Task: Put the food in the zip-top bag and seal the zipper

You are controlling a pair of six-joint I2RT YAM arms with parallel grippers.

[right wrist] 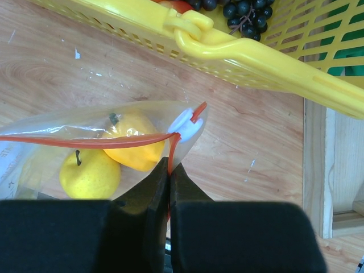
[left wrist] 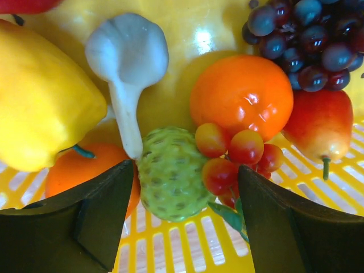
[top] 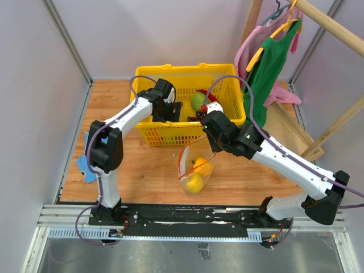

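My left gripper is open inside the yellow basket (top: 156, 138), with a bumpy green fruit (left wrist: 173, 176) in view between its fingers. Whether it touches that fruit cannot be told. Small red-orange berries (left wrist: 230, 159) lie by the right finger, an orange (left wrist: 94, 170) by the left one. The clear zip top bag (right wrist: 165, 108) stands on the table, its mouth spread in a red-edged loop. My right gripper is shut on the bag's edge near the white slider (right wrist: 185, 125). Inside the bag are a yellow apple (right wrist: 90, 175) and a yellow-orange pepper (right wrist: 136, 142).
Also in the basket are a garlic bulb (left wrist: 128, 51), another orange (left wrist: 242, 96), a large yellow fruit (left wrist: 42, 96), dark grapes (left wrist: 313, 42) and a cabbage (top: 198, 101). A wooden rack with clothes (top: 273, 62) stands to the right. Bare table lies left of the bag.
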